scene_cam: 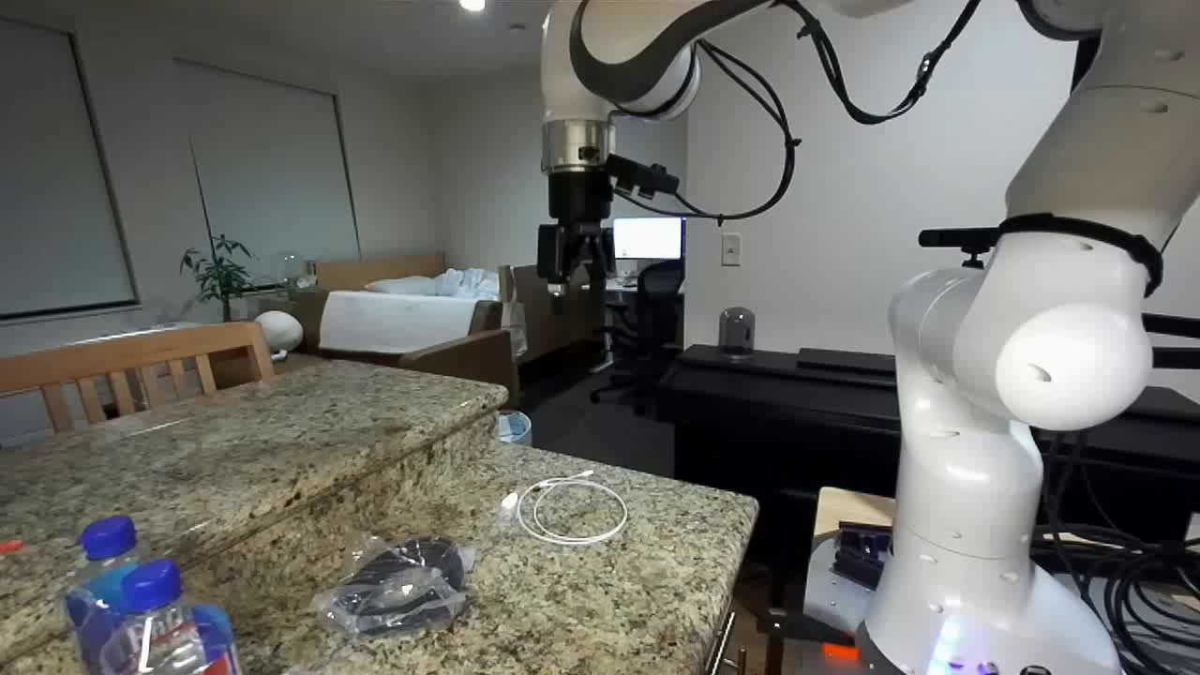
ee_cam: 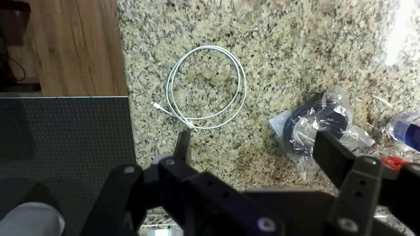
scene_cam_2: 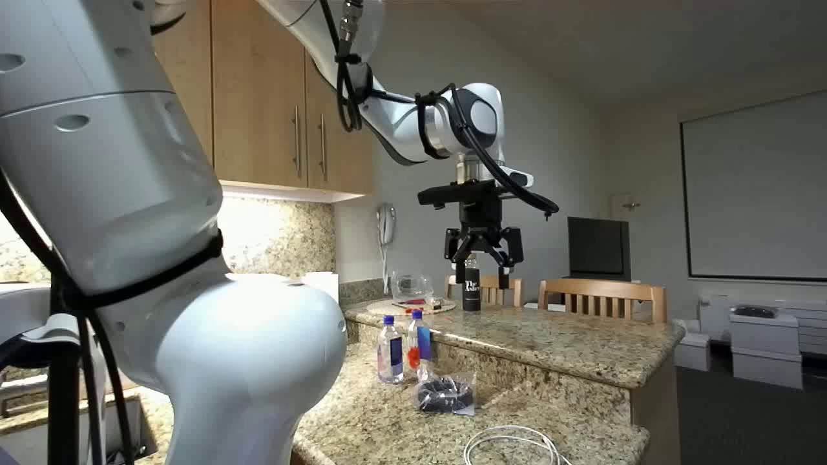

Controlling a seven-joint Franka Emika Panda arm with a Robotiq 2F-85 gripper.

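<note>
High above the granite counter (scene_cam: 664, 574) hangs my gripper (scene_cam_2: 482, 280), pointing down. Its fingers are spread wide and the space between them is empty. In the wrist view the gripper spans the gap between the cable and the bag. A white cable (ee_cam: 244, 94) lies coiled in a loose ring on the counter, its connector ends at the lower left of the ring. Beside it rests a black coil in a clear plastic bag (ee_cam: 315, 122), partly covered by one finger in that view.
Two blue-capped bottles (scene_cam_2: 389, 352) (scene_cam_2: 419, 341) stand behind the bag. A raised granite ledge (scene_cam_2: 543, 329) borders the counter and carries a dark bottle (scene_cam_2: 471, 288) and a round mat (scene_cam_2: 380, 307). Bare counter lies around the cable.
</note>
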